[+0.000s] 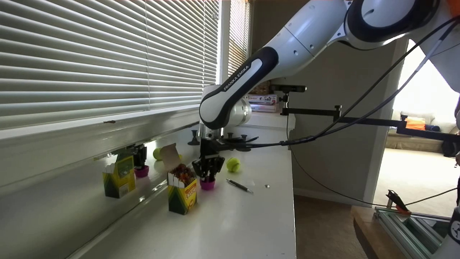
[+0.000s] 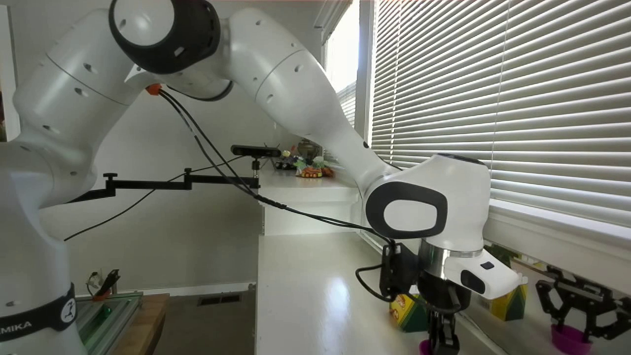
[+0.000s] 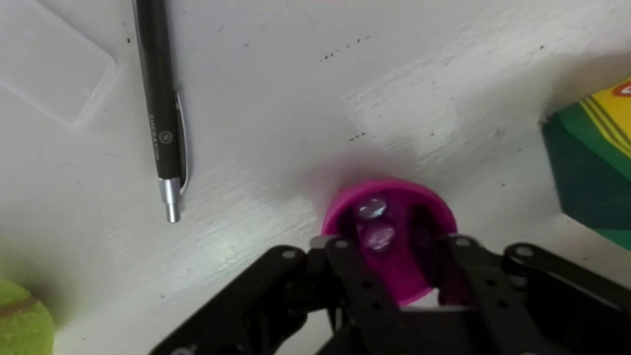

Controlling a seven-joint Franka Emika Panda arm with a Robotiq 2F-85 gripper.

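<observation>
A small magenta cup [image 3: 402, 284] stands on the white surface, with a couple of clear, shiny pieces [image 3: 373, 222] in it. My gripper points down over this cup, its dark fingers spread nearly as wide as the rim. The fingers reach down into the cup's mouth; whether they press on its wall cannot be told. From the side, the gripper [image 1: 208, 176] hides part of the cup [image 1: 207, 185]. In the second exterior view, only a sliver of the cup [image 2: 424, 347] shows beside the fingers.
Close beside the cup stands an open crayon box [image 1: 183, 196]. A dark pen [image 1: 239, 185] and a tennis ball [image 1: 233, 164] lie nearby. A translucent flat piece [image 3: 56, 65] is near the pen. Free surface extends toward the front, and a reflective panel [image 1: 77, 203] runs along the wall side.
</observation>
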